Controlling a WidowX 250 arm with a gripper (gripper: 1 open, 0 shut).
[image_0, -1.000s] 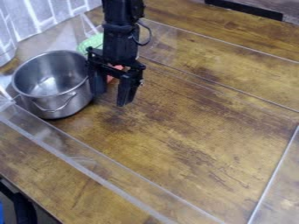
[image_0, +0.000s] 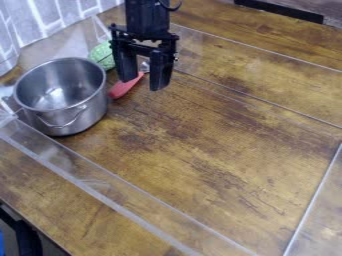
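Observation:
My black gripper (image_0: 143, 70) hangs over the table at the upper middle, its two fingers apart and nothing seen between them. A steel pot (image_0: 60, 97) stands at the left, just left of and below the gripper. A red object (image_0: 127, 88) lies on the table behind and under the gripper, partly hidden by it. A green item (image_0: 100, 54) sits behind the pot, partly hidden.
The wooden table (image_0: 227, 150) is clear across the middle, right and front. Clear strips run along and across it. A pale crumpled backdrop (image_0: 40, 25) borders the back left.
The gripper has risen and moved back, away from beside the pot, uncovering more of the red object. The pot has not visibly moved.

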